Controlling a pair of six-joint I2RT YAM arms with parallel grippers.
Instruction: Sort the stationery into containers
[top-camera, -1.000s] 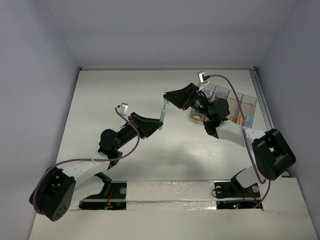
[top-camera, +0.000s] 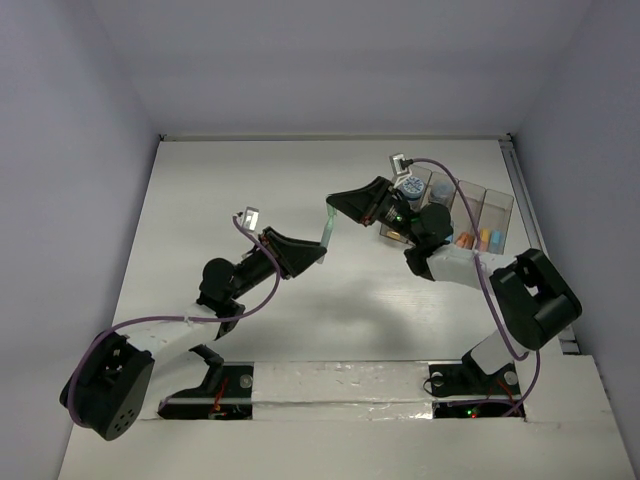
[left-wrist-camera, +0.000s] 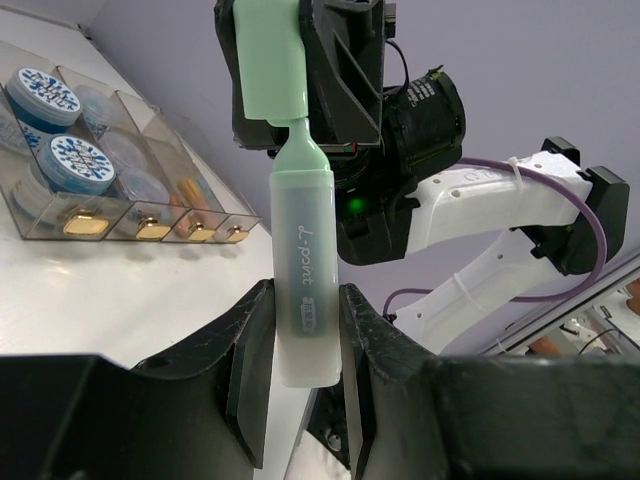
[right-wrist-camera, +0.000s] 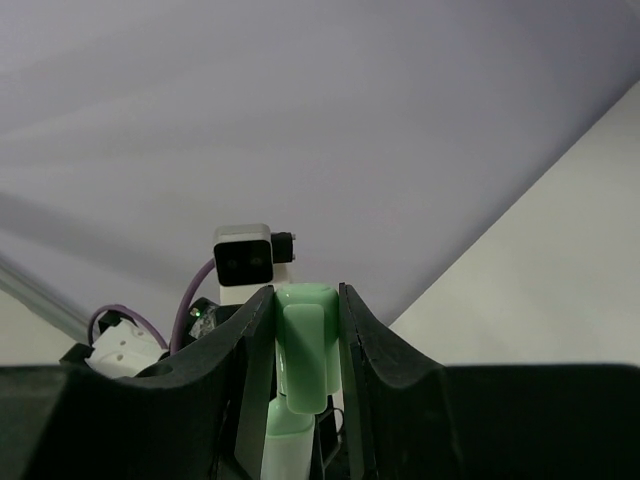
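Note:
A pale green pen-shaped tube (left-wrist-camera: 307, 270) marked "d-point" stands nearly upright between my two grippers, above the table. My left gripper (top-camera: 319, 257) is shut on the lower end of its body. Above it, the right gripper (top-camera: 333, 203) is shut on the green cap (left-wrist-camera: 270, 60). From the left wrist, the body's tapered neck (left-wrist-camera: 299, 152) shows just under the cap, its tip hidden at the cap's lower edge. Whether the cap is seated cannot be told. The right wrist view has the cap (right-wrist-camera: 305, 345) between the fingers, with the tube's body (right-wrist-camera: 288, 450) below.
A clear divided box (top-camera: 496, 212) stands at the table's right, partly behind the right arm. Round tubs with blue-and-white lids (left-wrist-camera: 84, 160) fill its near compartments; orange and blue items (top-camera: 496, 238) lie in others. Elsewhere the white table (top-camera: 200, 190) is bare.
The right gripper has shifted slightly toward the front of the table with the cap, and the right forearm has swung a little left. The left arm looks almost still.

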